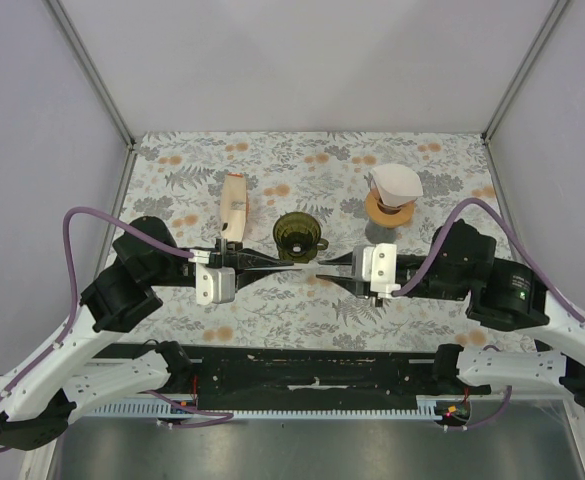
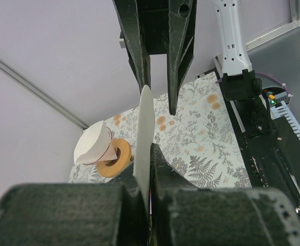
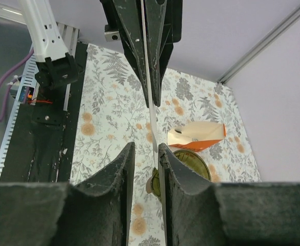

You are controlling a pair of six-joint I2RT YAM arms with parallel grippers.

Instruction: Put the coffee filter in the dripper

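Observation:
A thin white paper filter [image 1: 302,267] is held edge-on in midair between the grippers. My left gripper [image 1: 286,265] is shut on it, the paper rising from between its fingertips in the left wrist view. My right gripper [image 1: 322,271] faces it from the right, part open, with the paper at one of its fingers [image 3: 167,169]; whether it grips cannot be told. The green dripper [image 1: 297,232] sits on the patterned mat behind them, partly hidden in the right wrist view.
An orange and cream carton [image 1: 233,200] lies back left. A white cone of paper [image 1: 397,182] sits in an orange-topped stand [image 1: 392,214] back right. Walls edge the mat; free mat lies at the back middle.

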